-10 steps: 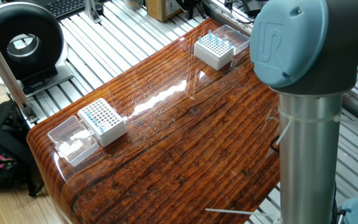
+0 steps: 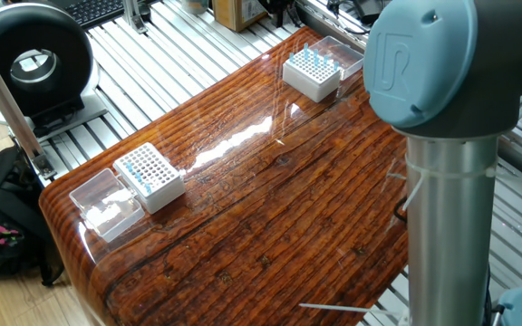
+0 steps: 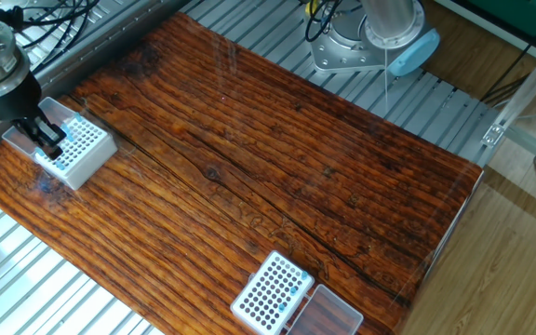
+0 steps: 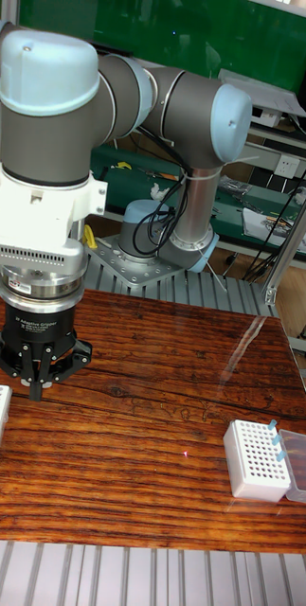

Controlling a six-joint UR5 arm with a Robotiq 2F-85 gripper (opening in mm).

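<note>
In exterior view 2 my black gripper (image 3: 55, 144) hangs over the white tip rack (image 3: 84, 154) at the left, hiding part of its top. The gripper (image 4: 37, 388) points downward in exterior view 3; its fingers look close together, but whether they are fully shut is unclear. No held object shows. Several blue tips stand in that rack (image 2: 312, 81) in exterior view 1, where the gripper is out of frame. The other white rack (image 2: 159, 193), at the opposite end of the board, holds a few blue tips (image 4: 276, 437) along one side.
Clear lids lie open beside both racks, one lid (image 2: 107, 205) near the board's end and another lid (image 2: 344, 56) behind the far rack. Between the racks the glossy wooden board (image 3: 249, 149) is bare. The robot's base (image 4: 134, 264) stands behind it.
</note>
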